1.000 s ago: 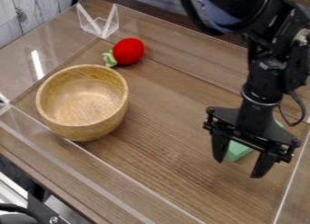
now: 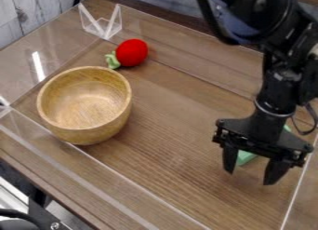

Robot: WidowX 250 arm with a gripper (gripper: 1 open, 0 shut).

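My black gripper (image 2: pixel 258 155) is low on the right of the table, with its two fingers spread apart. A pale green object (image 2: pixel 246 157) lies behind and between the fingers, partly hidden by them. Whether the fingers touch it is unclear.
A wooden bowl (image 2: pixel 85 80) sits at the left. A red tomato-like object (image 2: pixel 130 51) with a green part lies at the back. A clear plastic item (image 2: pixel 99 20) stands at the far back left. The middle and front of the table (image 2: pixel 149 178) are clear.
The gripper's fingers have shifted slightly to the right, with more of the green object covered by the gripper.
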